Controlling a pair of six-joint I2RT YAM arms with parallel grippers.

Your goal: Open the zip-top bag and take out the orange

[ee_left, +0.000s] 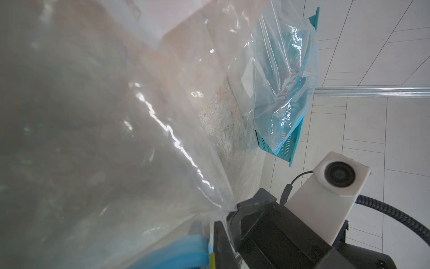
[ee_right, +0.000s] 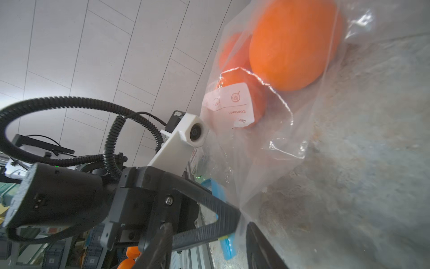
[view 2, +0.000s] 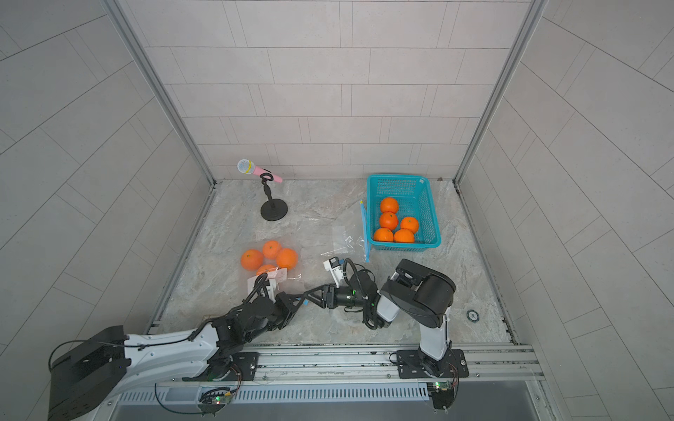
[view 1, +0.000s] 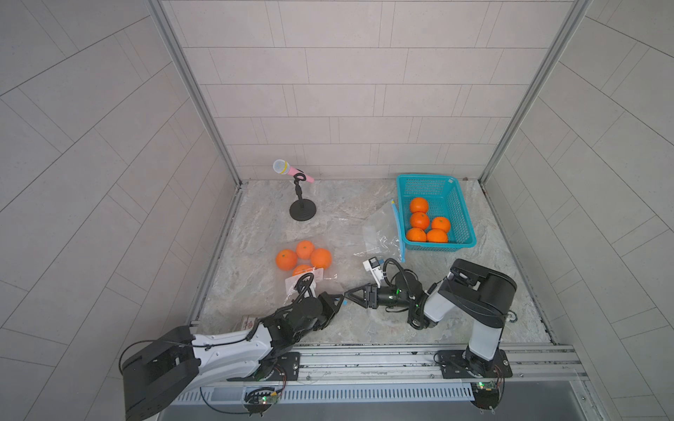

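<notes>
A clear bag with oranges (view 1: 321,259) inside lies at the table's left front; its white label (ee_right: 233,105) shows in the right wrist view. The bag's blue zip strip (ee_right: 228,246) runs past my left gripper, which is shut on the bag's zip edge. Facing it, close by, my right gripper (view 1: 349,295) is open. Clear film (ee_right: 241,233) passes by the gap between its fingers; whether it touches them I cannot tell. In the left wrist view the right fingers (ee_left: 257,213) stand beside the blue zip strip (ee_left: 179,253) and a small yellow piece.
A teal basket (view 1: 463,217) holding several oranges stands at the back right. Against its left side lies another clear bag (view 1: 379,235) with a blue edge. A black stand (view 1: 302,209) with a pink-handled object is at the back left.
</notes>
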